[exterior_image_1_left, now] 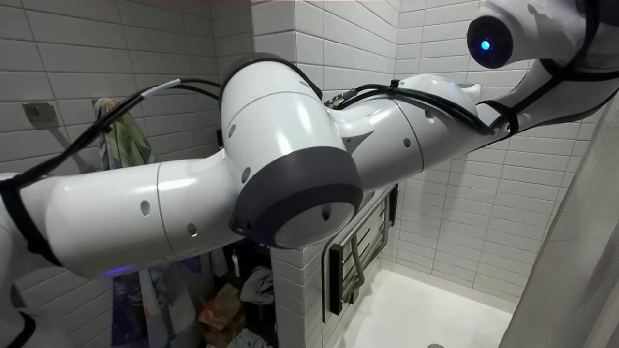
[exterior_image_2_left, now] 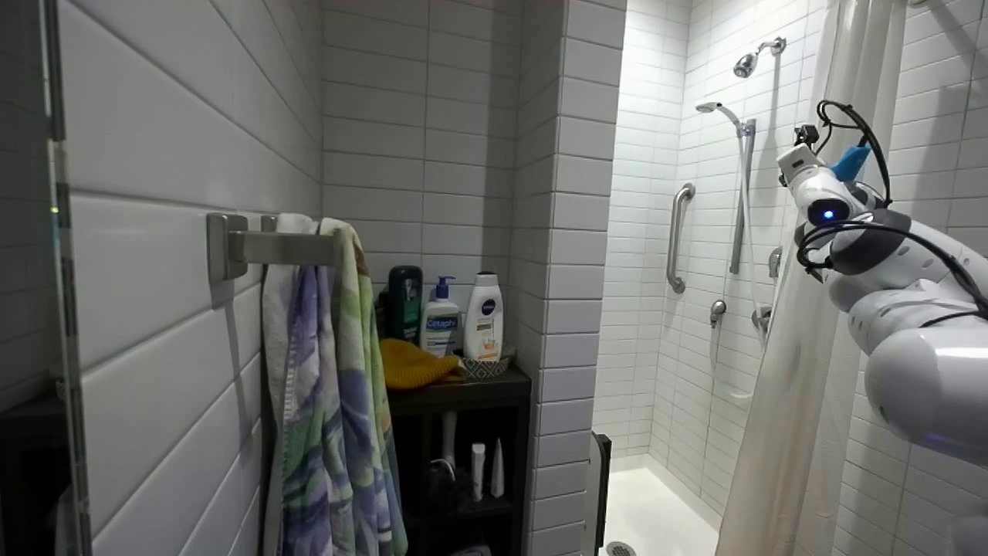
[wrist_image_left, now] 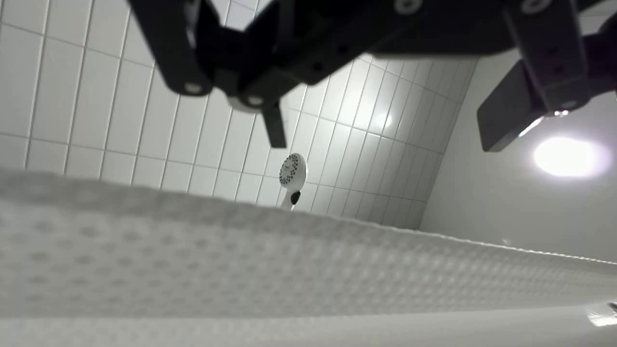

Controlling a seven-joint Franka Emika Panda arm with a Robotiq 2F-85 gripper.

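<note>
In the wrist view my gripper stands open, its dark fingers [wrist_image_left: 274, 126] wide apart and only tiles and ceiling seen between them. A pale textured shower curtain [wrist_image_left: 289, 260] stretches across the lower half of that view, close to the camera. Whether it touches the gripper cannot be made out. Exterior view 2 has the curtain [exterior_image_2_left: 787, 371] hanging at the right side of the shower opening, with the white arm [exterior_image_2_left: 917, 269] beside it; the fingers are not discernible there. Along the right edge of exterior view 1 the curtain [exterior_image_1_left: 574, 243] shows again, while the gripper is out of frame.
Beyond the curtain is a hand shower [wrist_image_left: 293, 171]. A grab bar [exterior_image_2_left: 681, 239] is fixed to the shower wall. Folded against the partition is a metal-framed seat [exterior_image_1_left: 360, 249]. Towels [exterior_image_2_left: 333, 398] hang at left, near a dark shelf [exterior_image_2_left: 463, 398] with bottles. The shower floor [exterior_image_1_left: 418, 307] looks clear.
</note>
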